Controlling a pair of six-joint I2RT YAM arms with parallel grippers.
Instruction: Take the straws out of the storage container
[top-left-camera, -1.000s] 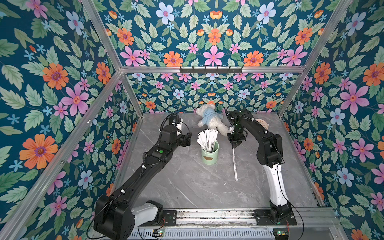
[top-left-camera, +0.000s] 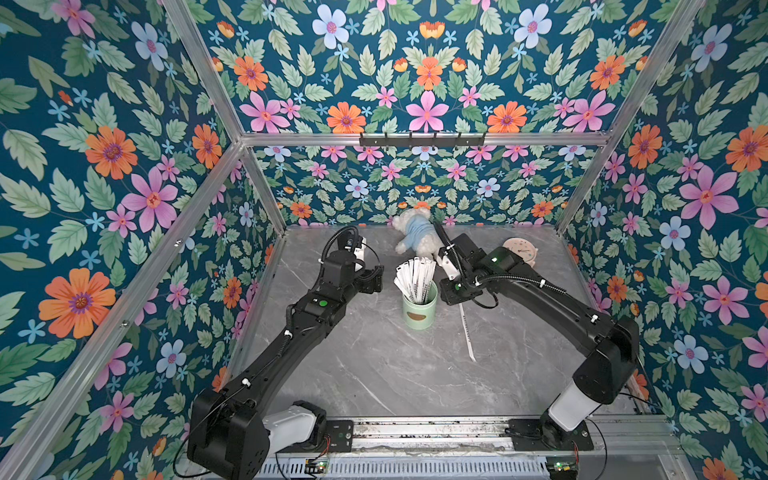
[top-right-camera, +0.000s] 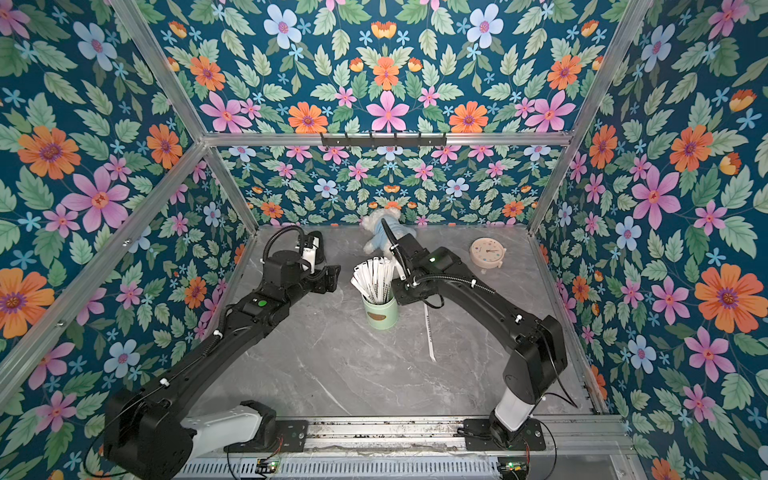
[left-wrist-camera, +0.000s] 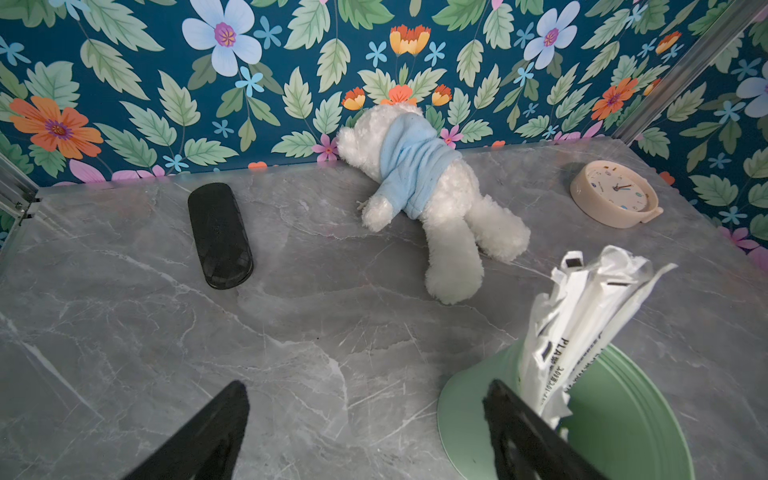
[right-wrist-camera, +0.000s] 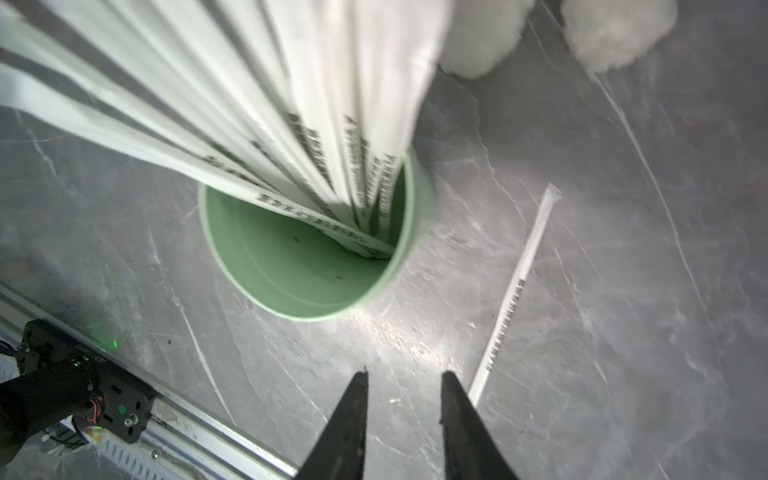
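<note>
A green cup holds a bundle of white wrapped straws. One loose straw lies on the table to the cup's right. My left gripper stands open left of the cup, nothing between its fingers. My right gripper hangs well above the table beside the cup, near the bundle and the loose straw; its blurred fingertips stand part open, with nothing seen between them.
A white plush bear in a blue top lies behind the cup. A pink clock is at the back right, a black oblong object at the back left. The front table is clear.
My right arm has swung and turned leftward toward the cup, away from the loose straw, which stays on the table. My left arm has not moved.
</note>
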